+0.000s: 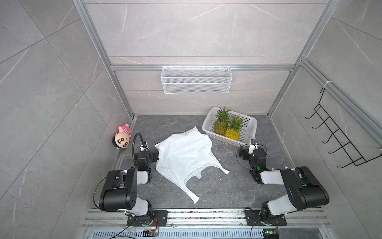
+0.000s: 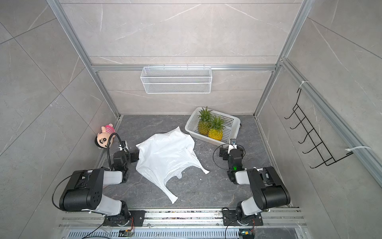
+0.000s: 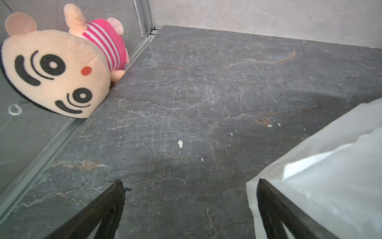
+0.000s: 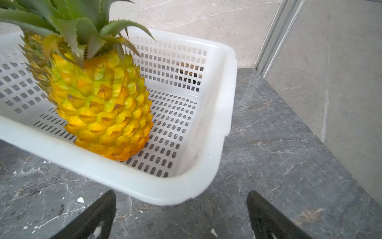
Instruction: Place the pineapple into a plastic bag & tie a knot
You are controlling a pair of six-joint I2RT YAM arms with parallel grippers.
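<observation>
Two pineapples stand in a white perforated basket at the back right: a yellow pineapple in front and a greener pineapple behind it. A white plastic bag lies spread flat over the middle of the table, its handles pointing to the front and right. At the bag's left edge my left gripper is open, with bare table between its fingers; the bag shows behind its right finger. My right gripper stands open in front of the basket's near right corner, holding nothing.
A plush doll in a pink striped shirt leans on the left wall. A white wire rack hangs on the back wall, a black hook rack on the right. Bare table lies between bag and right arm.
</observation>
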